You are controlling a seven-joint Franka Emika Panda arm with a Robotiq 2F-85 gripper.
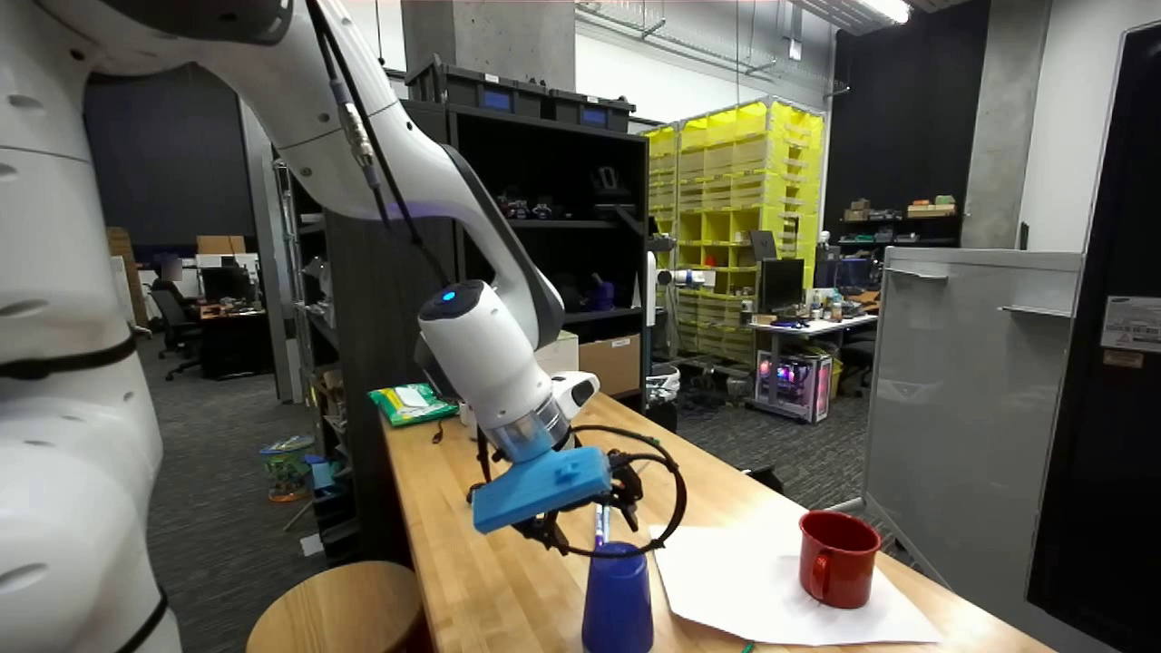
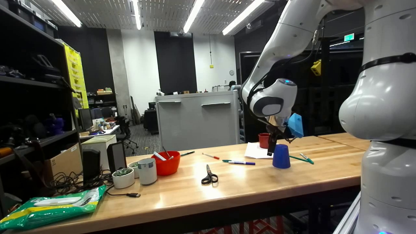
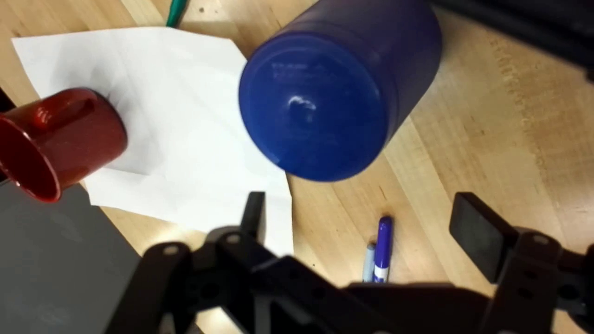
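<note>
An upside-down blue cup (image 1: 618, 604) stands on the wooden table, its closed base facing up. In the wrist view the blue cup (image 3: 314, 105) fills the upper middle, beyond the fingertips. My gripper is open, with its two fingers wide apart and nothing held between them. Seen from the second exterior view, the gripper (image 2: 271, 147) hangs just beside the blue cup (image 2: 281, 156), pointing down; whether it touches the cup, I cannot tell. A red mug (image 1: 838, 557) rests upright on a white sheet of paper (image 1: 724, 577).
Purple and green markers (image 2: 238, 162) lie near the cup, with green pens (image 2: 302, 158) on its other side. Scissors (image 2: 209, 175), a red bowl (image 2: 167, 163) holding pens, a grey mug (image 2: 148, 171) and a potted plant (image 2: 123, 178) occupy the table's other end.
</note>
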